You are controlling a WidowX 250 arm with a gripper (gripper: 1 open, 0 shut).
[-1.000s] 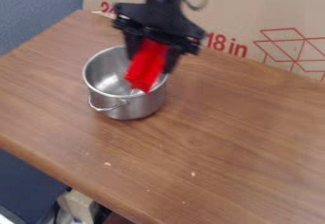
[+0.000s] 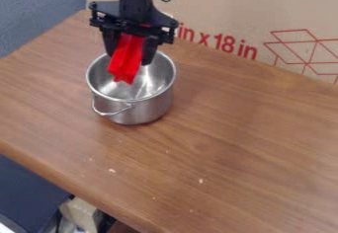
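A red block-like object (image 2: 126,57) hangs tilted over the mouth of a steel pot (image 2: 138,107) with a wire handle. My black gripper (image 2: 129,41) is above the pot at the upper left of the camera view, around the upper end of the red object. Its fingertips are largely hidden, so I cannot tell whether they grip it.
The pot stands on a wooden table (image 2: 238,148) with clear room to the right and front. Cardboard with printed text (image 2: 264,25) forms the back. A dark drop lies beyond the table's edge at lower left.
Over the last second my gripper and the red object moved left over the pot. In the last second they shifted slightly.
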